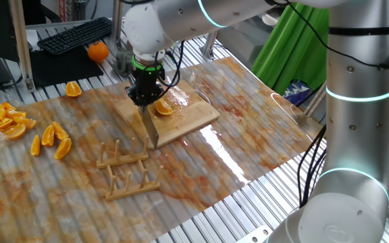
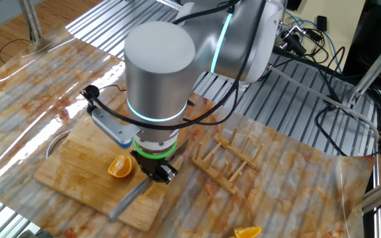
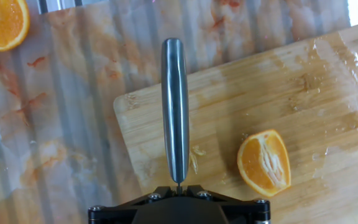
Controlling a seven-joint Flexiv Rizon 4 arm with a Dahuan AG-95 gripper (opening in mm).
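Note:
My gripper is over the left part of the wooden cutting board, shut on a knife. In the wrist view the knife's smooth metal handle sticks out from between the fingertips. The knife blade shows below the gripper, reaching to the board's near left edge; whether it touches the board, I cannot tell. An orange piece lies on the board, to the right of the handle in the wrist view and apart from the knife.
A wooden rack with upright pegs stands near the board. Several orange wedges lie on the left, beside a larger pile. One wedge lies farther back, with a whole orange behind. The front right tabletop is clear.

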